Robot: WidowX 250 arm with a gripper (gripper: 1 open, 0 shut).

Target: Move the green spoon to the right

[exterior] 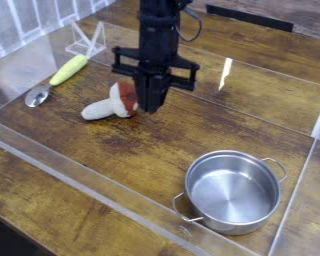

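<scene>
The green spoon (pixel 69 70) lies at the far left of the camera view, its metal bowl toward the front left and its green handle pointing back. My gripper (pixel 148 102) reaches down from the top centre, well to the right of the spoon and apart from it. Its dark fingers stand just beside a white and reddish-brown object (pixel 101 109) and cover part of that object. Whether the fingers are spread or together is too small to make out, as is any contact with the object.
A metal pot (pixel 234 190) with two wire handles stands at the front right. Behind the spoon, a small clear plastic stand (pixel 85 42) rests near the wall. Bare wood (pixel 123 150) lies open across the middle. Clear low walls edge the surface.
</scene>
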